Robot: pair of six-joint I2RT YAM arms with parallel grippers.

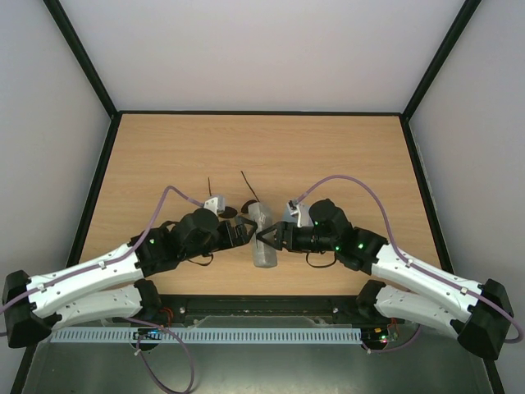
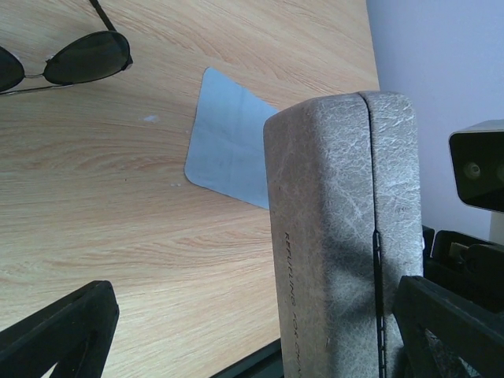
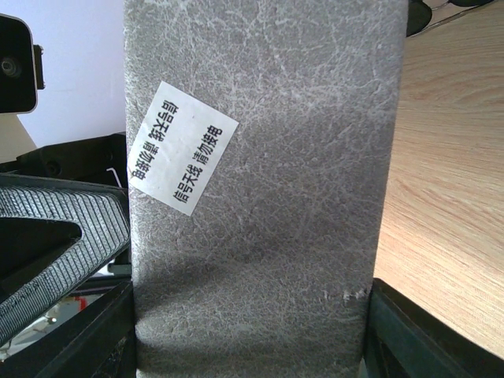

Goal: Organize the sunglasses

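A silver-grey glasses case stands between my grippers, its hinged seam facing my left wrist camera and a white printed label on the side facing my right. My left gripper is open, its fingers apart at the case's lower part. My right gripper has its fingers on either side of the case, touching or nearly so; whether it grips firmly is unclear. Dark sunglasses lie on the table behind, partly hidden by the arms in the top view.
A light blue cloth lies on the wooden table beside the case. The back and sides of the table are otherwise clear. The two arms nearly meet at the front middle, close to the front edge.
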